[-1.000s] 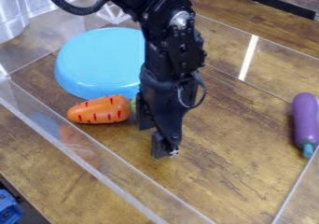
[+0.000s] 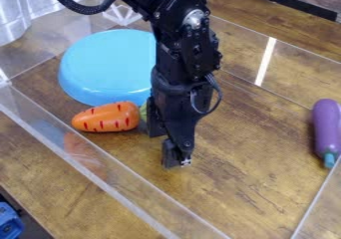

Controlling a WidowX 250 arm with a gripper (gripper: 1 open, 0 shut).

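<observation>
The black gripper [image 2: 170,148] is low over the wooden board in the middle of the camera view, its fingertips near the surface just right of an orange toy carrot [image 2: 104,118]. Something small and greenish shows behind the gripper at the carrot's right end, mostly hidden. Whether the fingers are open or shut, or hold anything, is hard to tell in the dark shapes.
A blue plate [image 2: 100,69] lies at the back left. A purple toy eggplant [image 2: 326,128] lies at the right edge. Clear plastic walls border the board at lower left. The board's front and right middle are clear.
</observation>
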